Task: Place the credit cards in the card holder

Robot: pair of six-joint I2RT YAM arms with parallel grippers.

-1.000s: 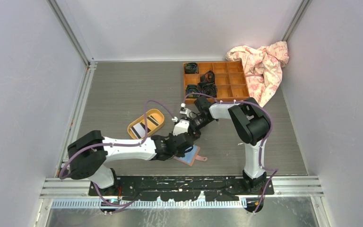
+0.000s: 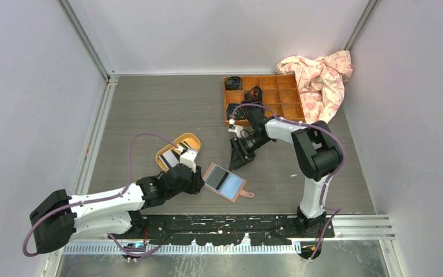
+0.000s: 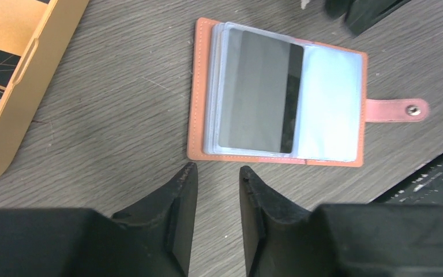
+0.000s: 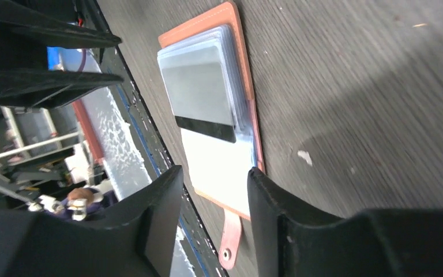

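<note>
The pink card holder [image 2: 236,188] lies open on the table, dark striped and clear sleeves showing [image 3: 254,92]; I cannot tell which sleeves hold cards. A yellow tray [image 2: 193,139] with several cards sits behind my left gripper [image 2: 196,186], which is just left of the holder, fingers part open and empty [image 3: 218,172]. My right gripper [image 2: 236,161] hangs above and behind the holder, fingers part open with nothing between them [image 4: 216,172].
An orange compartment box [image 2: 282,98] with dark coiled items stands at the back right beside a patterned cloth [image 2: 323,81]. The table's left and right areas are clear.
My left arm has pulled back leftward from over the holder, uncovering it. My right gripper has shifted right and slightly toward the back.
</note>
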